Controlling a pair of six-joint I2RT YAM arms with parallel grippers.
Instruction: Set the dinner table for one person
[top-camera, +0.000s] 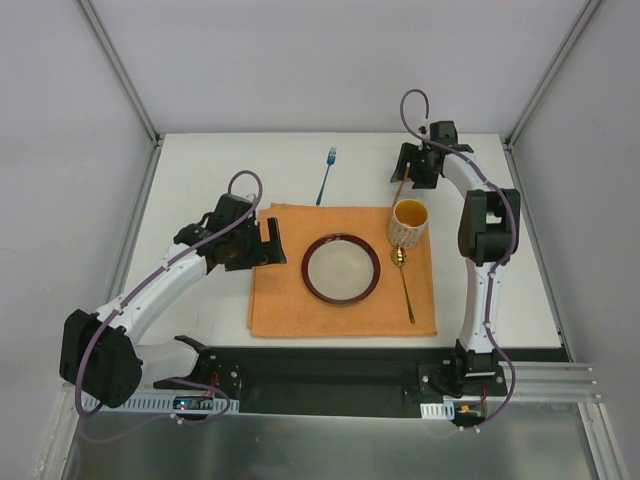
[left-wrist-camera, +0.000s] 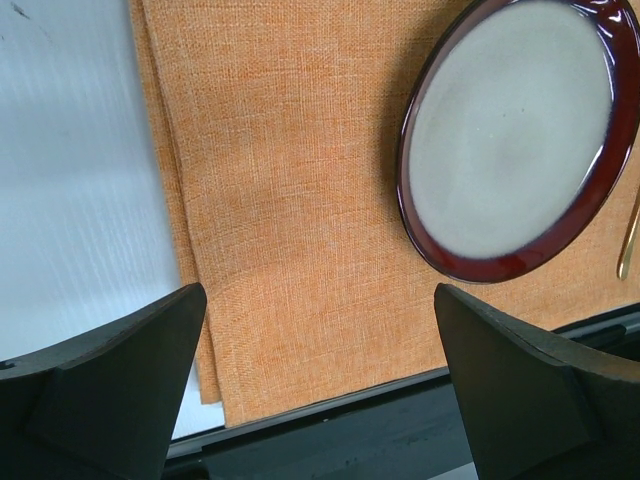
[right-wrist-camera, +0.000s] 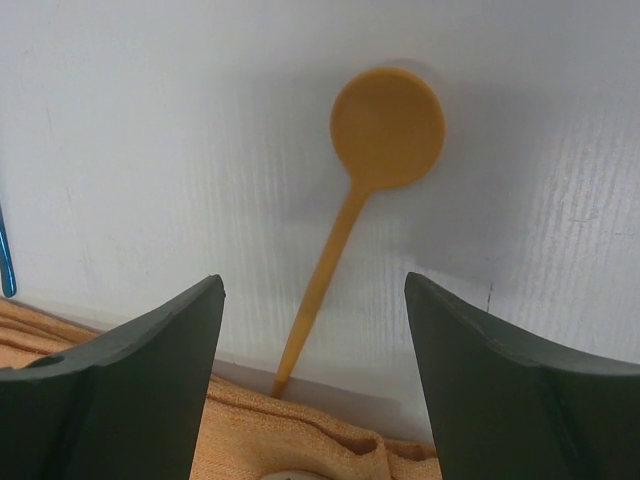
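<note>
An orange placemat (top-camera: 290, 318) lies on the white table, bearing a red-rimmed plate (top-camera: 340, 269), a patterned mug (top-camera: 405, 232) and a gold spoon (top-camera: 405, 285). Behind the mug, an orange-brown spoon (right-wrist-camera: 385, 128) rests on the table, its handle end at the placemat's edge. My right gripper is open above that spoon, the handle between its fingers but untouched. A blue fork (top-camera: 326, 177) lies behind the placemat. Over the placemat's left side, my left gripper stands open and empty, left of the plate.
Bare white table (top-camera: 185, 185) stretches along the left and the back left. The right side of the table is also clear, apart from my right arm. Close behind the mug hangs the right gripper.
</note>
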